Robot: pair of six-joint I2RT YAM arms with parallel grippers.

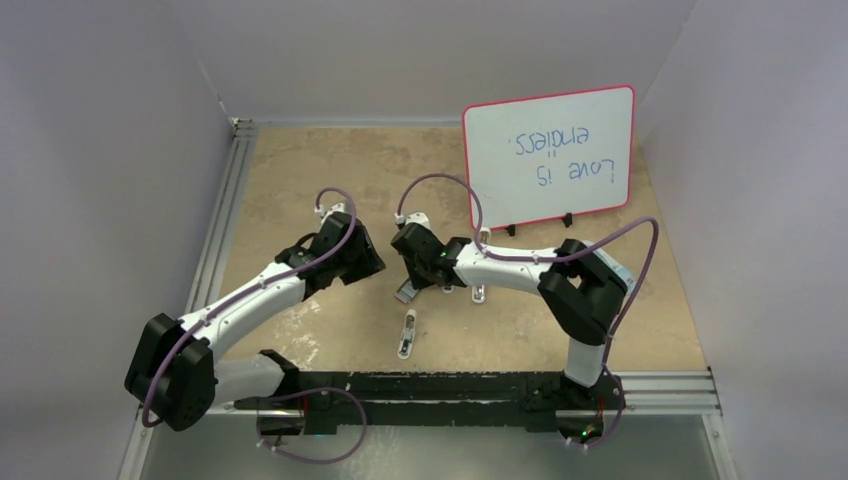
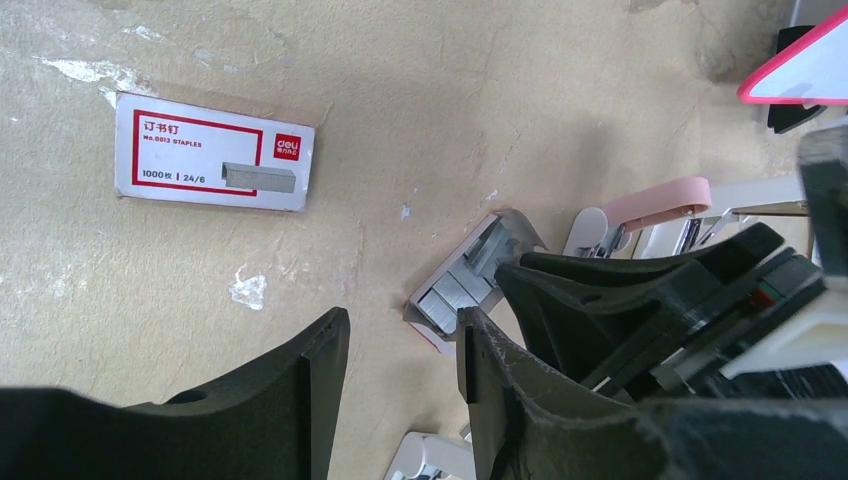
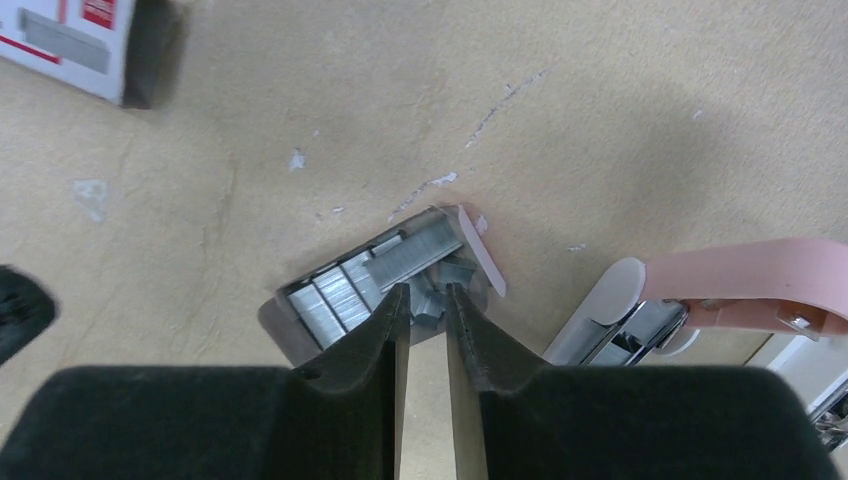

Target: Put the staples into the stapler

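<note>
A small open tray of staple strips [image 3: 340, 300] lies on the table, one strip [image 3: 414, 250] resting loosely over the others. Right above that tray my right gripper points down, its fingers a little apart; nothing is held between them as far as I can see. My left gripper is open and empty, over bare table left of the tray. A stapler with a pink end [image 3: 740, 275] lies to the right of the tray. Nearer the front edge is another opened stapler [image 1: 407, 334], partly visible in the left wrist view too.
A closed white-and-red staple box [image 2: 215, 152] lies left of the tray. More staplers [image 1: 478, 294] are partly hidden under the right arm. At the back right stands a whiteboard [image 1: 550, 155]. The back left of the table is clear.
</note>
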